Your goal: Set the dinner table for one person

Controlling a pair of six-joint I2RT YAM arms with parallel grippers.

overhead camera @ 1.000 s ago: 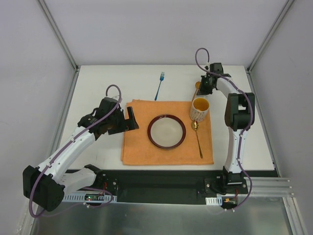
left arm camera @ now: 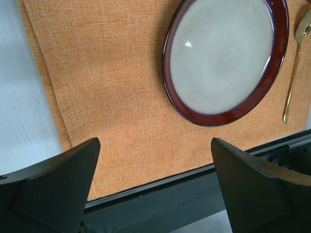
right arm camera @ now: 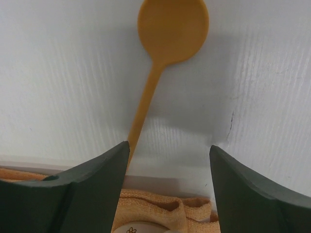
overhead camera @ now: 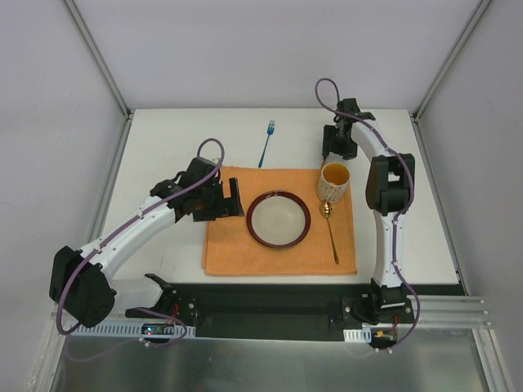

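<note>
A white plate (overhead camera: 279,220) with a dark red rim lies on the orange placemat (overhead camera: 229,260). Right of it rests a gold spoon (overhead camera: 330,233), and behind that a patterned cup (overhead camera: 333,183) stands on the mat's back right corner. Beyond the mat, an orange spoon (right arm camera: 146,97) lies on the white table, mostly hidden from above by my right gripper (overhead camera: 340,153). That gripper is open over it; the spoon's handle runs toward the left finger in the right wrist view. My left gripper (overhead camera: 234,198) hangs open above the mat's left part, left of the plate, with nothing between its fingers.
A blue fork (overhead camera: 266,144) lies on the bare table behind the mat. The table (overhead camera: 180,131) is clear at the back left and along the right side. A dark edge (overhead camera: 270,294) bounds the front.
My left gripper has moved right and slightly down, over the mat. My right gripper has shifted slightly left, now covering most of the orange spoon from above. Objects stay put.
</note>
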